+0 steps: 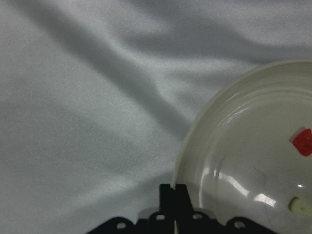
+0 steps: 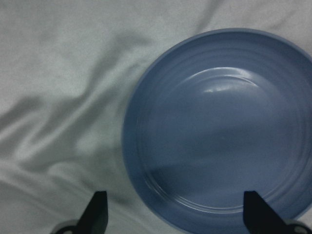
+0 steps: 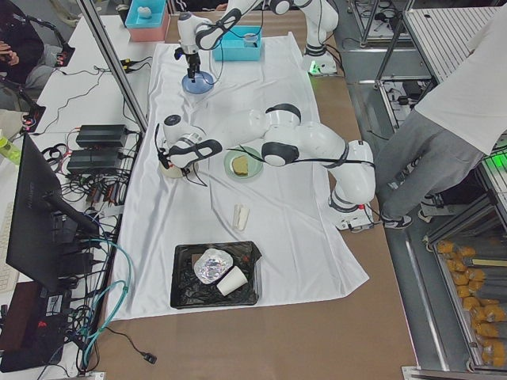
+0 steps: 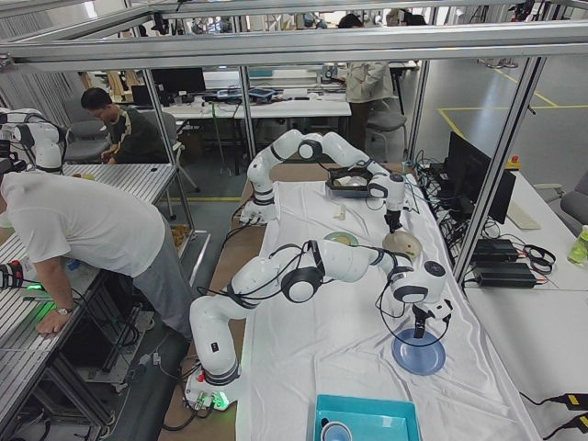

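Observation:
A cream plate [image 1: 243, 161] with a red piece [image 1: 302, 142] and a pale green piece [image 1: 301, 207] lies on the white cloth. My left gripper is shut at its rim; whether it pinches the rim is unclear. A blue plate [image 2: 214, 136] lies empty below my right gripper, which is open with nothing between its fingers. A green plate [image 3: 257, 170] holds a yellowish item [image 3: 241, 165].
A black tray [image 3: 186, 285] with foil and a white cylinder is at one end, a turquoise bin [image 4: 366, 413] at the other. A pale strip [image 3: 241, 218] lies on the cloth. Arms span the middle.

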